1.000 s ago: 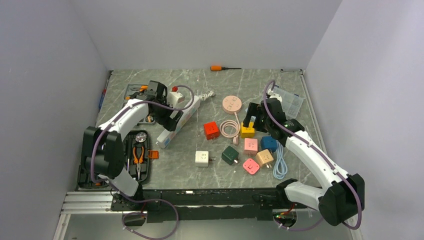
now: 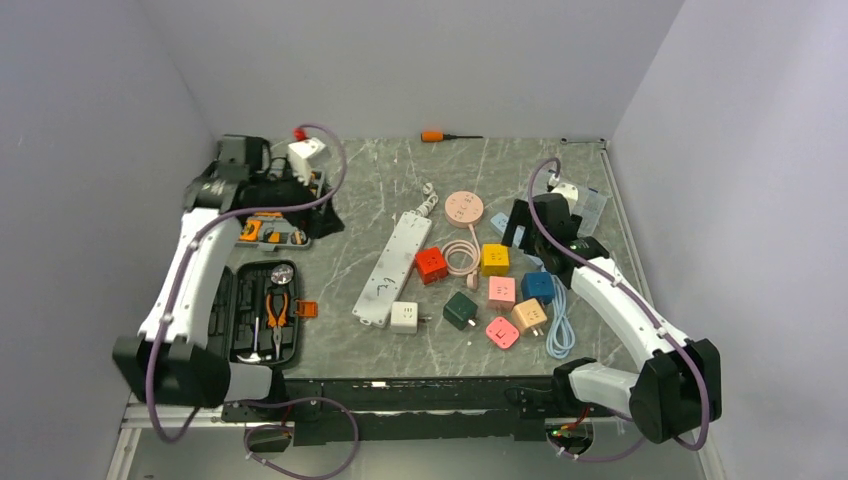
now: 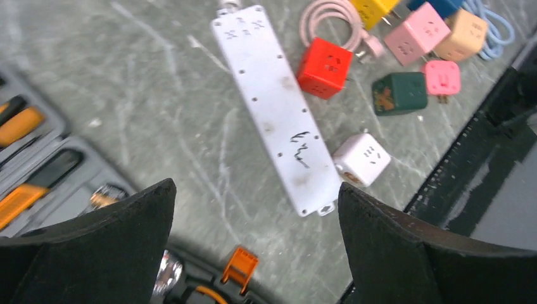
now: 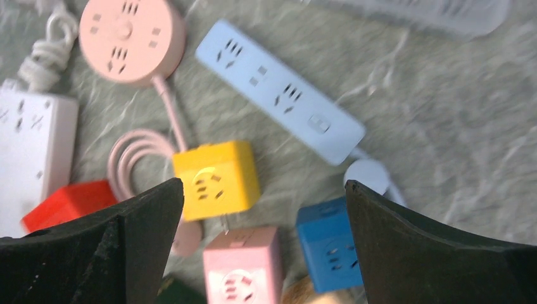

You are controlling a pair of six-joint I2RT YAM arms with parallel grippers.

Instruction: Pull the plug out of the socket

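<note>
The white power strip [image 2: 393, 268] lies diagonally across the middle, its cord at the far end. My left gripper [image 2: 328, 218] is to its left, apart from it; in the left wrist view its fingers [image 3: 101, 244] stand wide, nothing between them. My right gripper [image 2: 517, 225], also open, hangs near the pale blue strip [image 4: 278, 92] and the yellow cube socket [image 4: 215, 177]. A round pink socket [image 2: 464, 207] has a coiled cord with a pink plug [image 3: 373, 45]. Cube sockets include red [image 2: 431, 266], white [image 2: 404, 317], dark green [image 2: 460, 310], pink [image 2: 502, 292], blue [image 2: 538, 287] and tan [image 2: 529, 316].
An open black tool case [image 2: 264, 318] lies front left, a grey tool tray [image 2: 300, 238] behind it under the left arm. A clear box [image 2: 592, 208] sits at the back right, and a screwdriver [image 2: 433, 136] at the back. Marble surface is clear between the tools and the white strip.
The white strip has shifted right, and the red cube slightly right with it. My left arm has lifted away to the left and blurs with motion. The right gripper has shifted slightly.
</note>
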